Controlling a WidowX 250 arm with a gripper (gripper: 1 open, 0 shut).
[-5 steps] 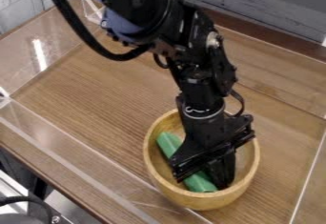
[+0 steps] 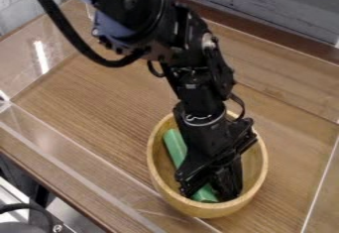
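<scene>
My black gripper (image 2: 212, 182) reaches down into a round yellow bowl (image 2: 162, 177) at the lower middle of the view, covering much of its interior and right part. A green object (image 2: 177, 152) lies inside the bowl, along its left side, partly hidden behind the gripper. The gripper appears shut; its fingertips are dark and hard to make out, and I cannot see anything held between them.
The wooden table (image 2: 93, 108) is clear to the left of and behind the bowl. Cables lie at the lower left past the table's edge. A pale wall stands at the back.
Over the last second the arm has shifted slightly to the left, with the gripper still inside the bowl. The bowl also sits a little farther left.
</scene>
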